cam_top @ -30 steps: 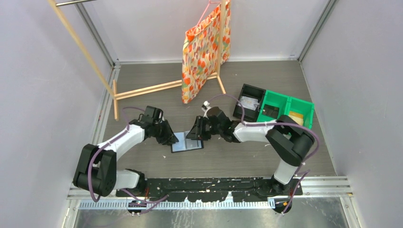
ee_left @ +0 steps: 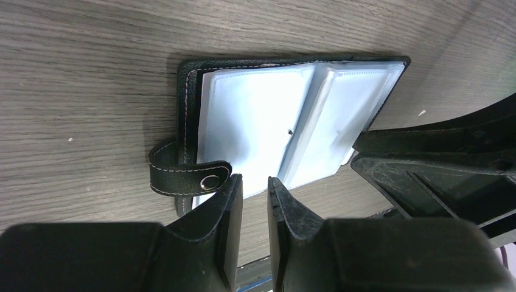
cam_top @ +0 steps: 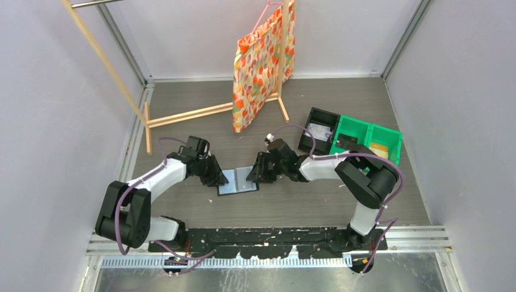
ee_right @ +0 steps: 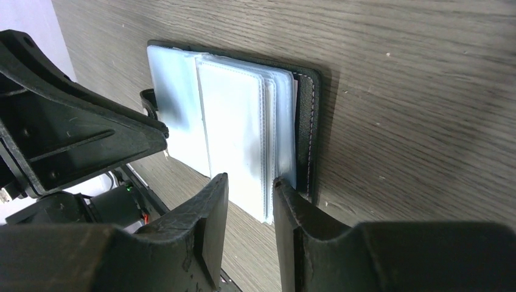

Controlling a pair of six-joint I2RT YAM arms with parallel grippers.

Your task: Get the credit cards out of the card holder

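Observation:
The card holder point(cam_top: 236, 185) lies open on the table between my grippers: black cover with stitching, white-blue translucent sleeves point(ee_left: 252, 115), and a snap strap point(ee_left: 182, 176). Whether cards sit inside is hard to tell. My left gripper is at the strap side, fingertips part open with a narrow gap and nothing seen between them. My right gripper stands open over the edge of the stacked sleeves point(ee_right: 234, 128), its fingertips either side of that edge.
Behind are a wooden frame point(cam_top: 188, 115) with an orange patterned cloth point(cam_top: 255, 79), and at right a black box point(cam_top: 310, 143) and green bins point(cam_top: 389, 140). The table in front of the holder is clear.
My right gripper has moved slightly down and right since a second ago, over the holder. The holder has shifted very slightly left; the left gripper is nearly still.

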